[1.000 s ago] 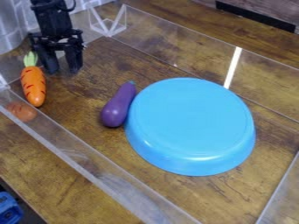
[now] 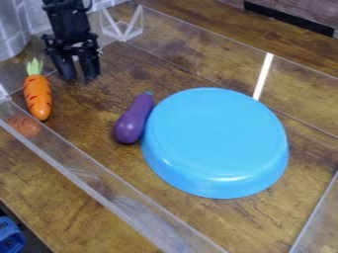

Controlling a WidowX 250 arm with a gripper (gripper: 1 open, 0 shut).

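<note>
My black gripper (image 2: 71,61) is at the upper left, low near the wooden floor, behind and to the right of a toy carrot (image 2: 39,96) with a green top. A purple eggplant (image 2: 133,118) lies to the right of the carrot, beside a large upturned blue round dish (image 2: 214,138). The gripper's fingers are open and hold nothing.
Clear plastic walls (image 2: 106,196) border the work area. Bare wood (image 2: 179,64) is free above the dish and below it. A small blue object (image 2: 7,237) shows at the lower left corner.
My gripper has shifted slightly to the right. The carrot, eggplant and dish appear unmoved.
</note>
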